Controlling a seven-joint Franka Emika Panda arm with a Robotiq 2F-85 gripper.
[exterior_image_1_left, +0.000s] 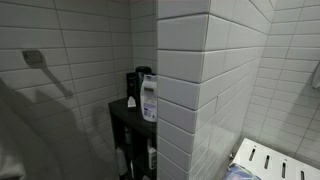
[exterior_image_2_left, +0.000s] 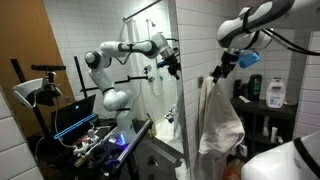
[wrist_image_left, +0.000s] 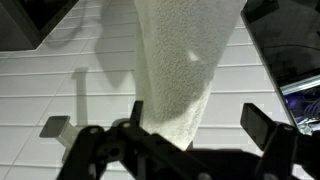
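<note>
A pale towel (exterior_image_2_left: 218, 115) hangs down in front of the white tiled wall in exterior view 2. My gripper (exterior_image_2_left: 222, 72) is by the towel's upper part. From the wrist, the towel (wrist_image_left: 180, 65) runs down the middle of the picture, between the two spread fingers as seen from here. My gripper is open, with a visible gap only on the right side of the cloth's upper, gathered part in the wrist view. How deep the cloth lies relative to the fingertips I cannot tell. A small square grey wall hook (wrist_image_left: 58, 128) sits to the left of the towel.
On a black shelf (exterior_image_2_left: 262, 118) stands a white bottle (exterior_image_2_left: 276, 92), with dark containers beside it. A tiled wall corner (exterior_image_1_left: 185, 90) juts out in exterior view 1. A white slatted seat (exterior_image_1_left: 270, 162) is at the lower right.
</note>
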